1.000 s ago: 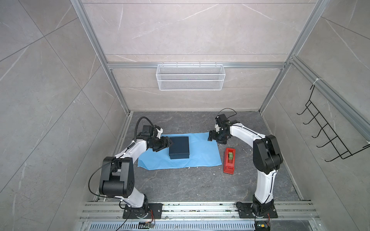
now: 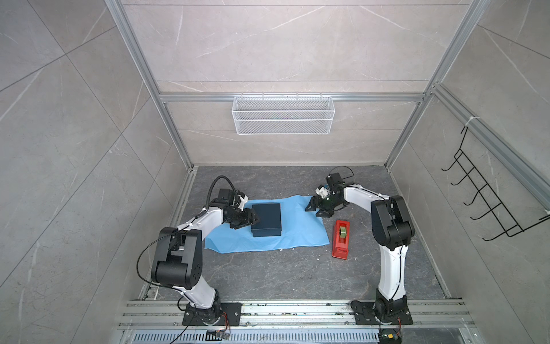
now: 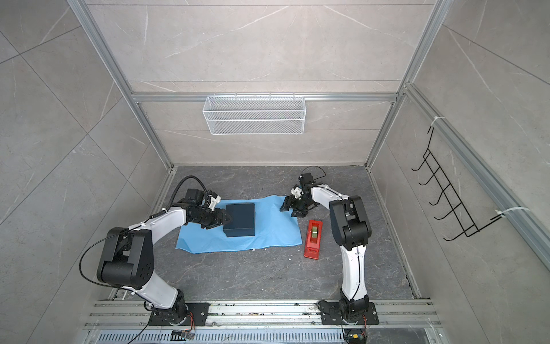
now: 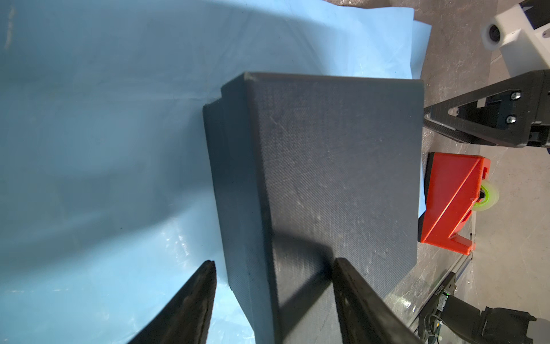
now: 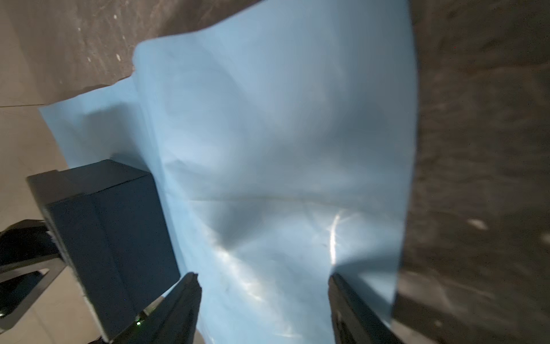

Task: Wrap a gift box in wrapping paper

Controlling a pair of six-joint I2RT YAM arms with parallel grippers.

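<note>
A dark blue gift box (image 2: 266, 219) lies on a sheet of light blue wrapping paper (image 2: 300, 226), at its middle. At the box's left side is my left gripper, its fingers apart. One finger (image 4: 352, 292) lies over the box lid and the other over the paper beside it; whether they touch is unclear. My right gripper is low over the paper's right end, fingers apart, with the paper beneath and between them. One of its fingertips (image 5: 339, 286) is close to the right edge, where the sheet looks bowed.
A red tape dispenser (image 2: 340, 239) stands just right of the paper's front right corner. Bare grey table (image 2: 275, 275) lies in front of the sheet. A white wire basket (image 2: 283, 115) hangs on the back wall and a black hook rack (image 2: 487, 189) on the right wall.
My right gripper has shifted slightly left and lower, and the paper's far right edge has rippled inward. My left gripper moved a little right to the box's side; the box stayed put.
</note>
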